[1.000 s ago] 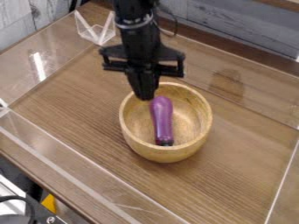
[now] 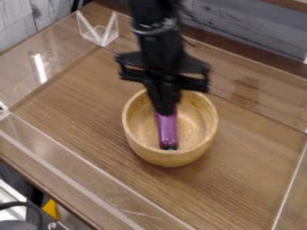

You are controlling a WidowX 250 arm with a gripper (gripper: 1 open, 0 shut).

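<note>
My gripper [image 2: 163, 97] hangs over a round tan bowl [image 2: 195, 144], its lower end blurred, so its fingers are hard to make out. A purple elongated object [image 2: 168, 133] lies inside the bowl, its upper part partly behind the dark arm.
The wooden tabletop [image 2: 72, 126] is mostly clear around the bowl. A clear plastic piece [image 2: 99, 29] stands at the back left. A dark cable and something yellow lie at the lower left edge.
The arm has moved down toward the bowl since about a second ago and now covers more of the area above the purple object.
</note>
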